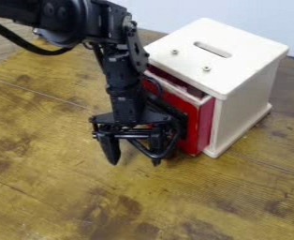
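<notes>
My black gripper (132, 152) hangs low over the wooden table, in front of a white wooden box (242, 70) with a red front panel (199, 132). The fingers point down and stand apart, open, with nothing visible between them. The gripper's body overlaps the left part of the red panel and hides some of it; whether it touches the panel I cannot tell. The box's top has a slot and small metal fittings.
Bare tabletop (62, 201) fills the left and foreground. A white surface lies behind the box at the top right, and a tiled floor shows at the far top left.
</notes>
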